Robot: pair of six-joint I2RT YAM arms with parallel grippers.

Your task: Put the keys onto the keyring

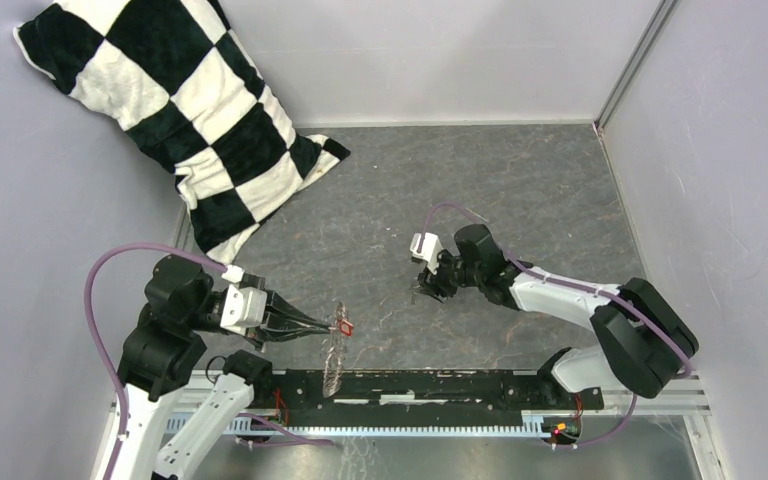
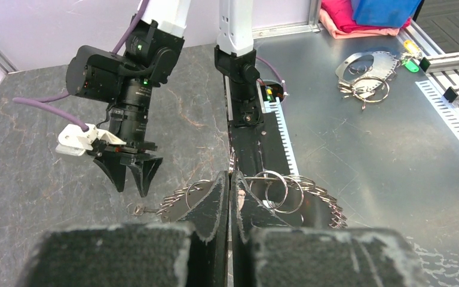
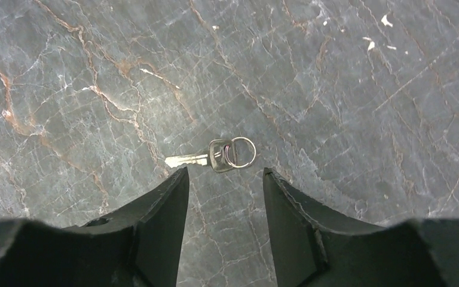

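My left gripper is shut on a big metal keyring (image 1: 334,350), which hangs from its fingertips; in the left wrist view its toothed rim (image 2: 337,210) and several thin rings spread to both sides. On the grey marbled floor lies a single key (image 3: 186,160) with a small split ring (image 3: 253,152) through its head. My right gripper stands part open over the floor, and the key with its ring shows beyond its fingertips, not between them. In the top view the key shows just left of the right fingers (image 1: 438,289).
A checkered cloth (image 1: 200,110) lies at the back left. Another bunch of metal rings (image 2: 367,81) rests on a metal surface, near a blue container (image 2: 385,12). A dark rail (image 1: 410,400) runs along the front. The floor at the back is otherwise clear.
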